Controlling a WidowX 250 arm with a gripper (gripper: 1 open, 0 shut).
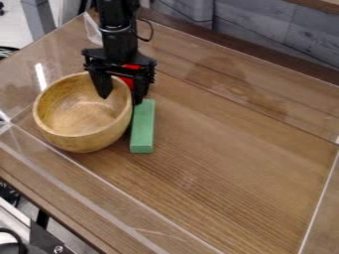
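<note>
The black gripper (119, 82) reaches down from the top, over the back right rim of a round wooden bowl (66, 124). Its fingers are open. A red object (133, 70) is partly hidden behind the gripper. A green block (143, 134) lies on the wooden table just right of the bowl, reaching under the gripper's right side.
The table (239, 149) is clear across the whole right half. Its left edge runs past the bowl, with cables and dark items off the table at the lower left.
</note>
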